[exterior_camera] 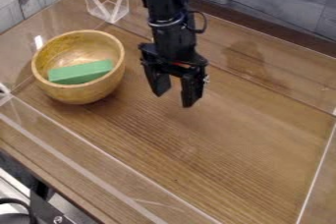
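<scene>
My black gripper (174, 83) hangs at the upper middle of the camera view, low over the wooden table (223, 159), its two dark fingers spread apart and open, with nothing visible between them. To its left stands a wooden bowl (102, 83) with a green block (77, 72) lying inside it.
A white object (108, 0) sits at the back left, and pale items lie at the left edge. The right side and front of the table are clear.
</scene>
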